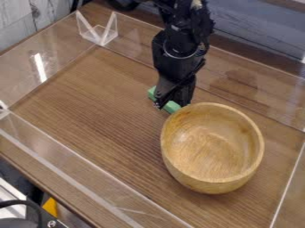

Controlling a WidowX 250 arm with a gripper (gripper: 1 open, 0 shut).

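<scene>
My black gripper (174,91) reaches down from the top centre, its fingertips low over a green object (170,107) on the wooden table (84,125), just behind a tan bowl (212,169). The green object is partly hidden behind the gripper; whether anything is between the fingers cannot be made out.
A clear wire-like holder (98,29) stands at the back left. The left and middle of the table are free. The bowl takes up the front right, and the table's edges show along the back and lower left.
</scene>
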